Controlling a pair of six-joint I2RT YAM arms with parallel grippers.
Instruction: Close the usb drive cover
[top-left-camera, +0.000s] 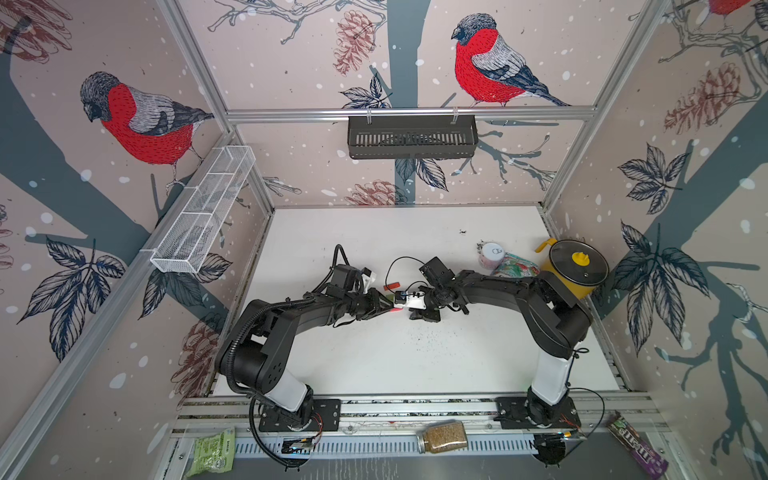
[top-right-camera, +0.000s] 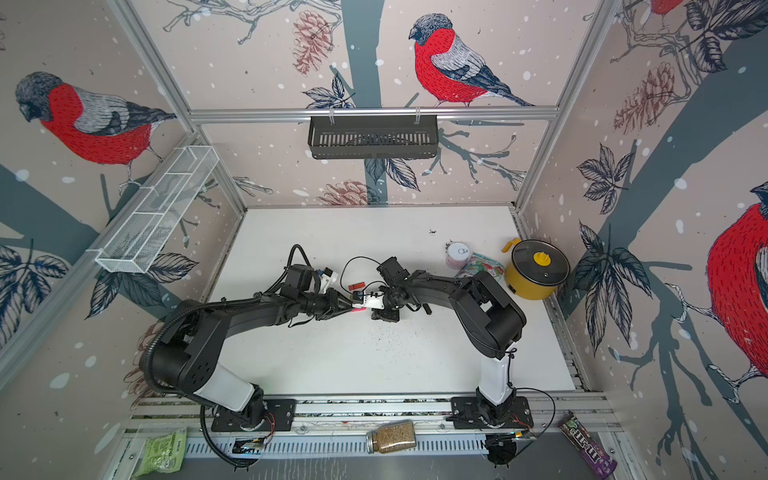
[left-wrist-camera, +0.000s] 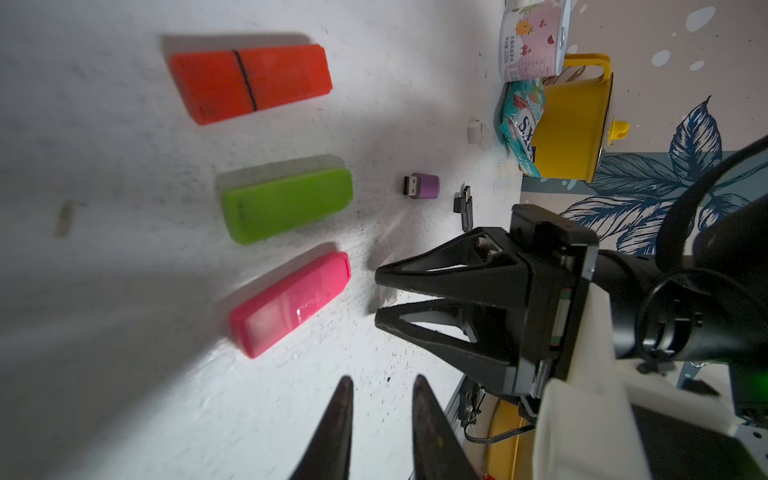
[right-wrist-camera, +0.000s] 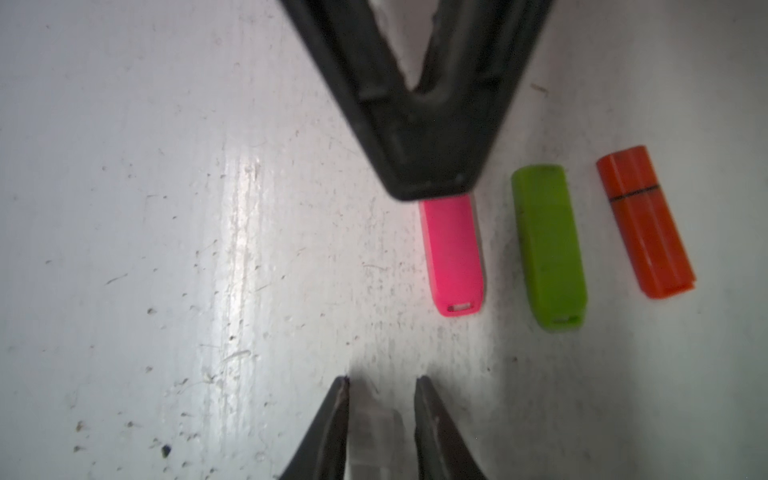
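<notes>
In the left wrist view, a pink USB drive (left-wrist-camera: 289, 304), a green one (left-wrist-camera: 286, 205) and a red one (left-wrist-camera: 250, 80) lie on the table, with a small purple drive (left-wrist-camera: 421, 185) showing a bare metal plug. My right gripper is low over the table, fingers apart around a small translucent piece (right-wrist-camera: 372, 440), possibly a cap; contact is unclear. My left gripper is open and empty, above and beside the pink drive. Its black finger partly covers the pink drive's end in the right wrist view.
A yellow pot (top-left-camera: 572, 272), a pink can (top-left-camera: 491, 254) and a teal bag (top-left-camera: 520, 268) stand at the table's right. A small dark metal piece (left-wrist-camera: 466, 208) lies beyond the purple drive. The front middle of the table is clear.
</notes>
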